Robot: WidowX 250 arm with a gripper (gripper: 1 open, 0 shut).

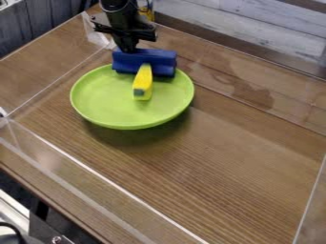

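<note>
A green plate lies on the wooden table, left of the middle. On it rests a long yellow object, leaning toward a blue block-like object at the plate's back edge. My black gripper is at the top, just behind and above the blue object; it looks shut, with its fingertips small and partly hidden, and nothing clearly shows between them.
The wooden table is clear to the right and front. A pale plank wall stands behind it at the upper right. Something yellow is partly hidden behind my arm at the top.
</note>
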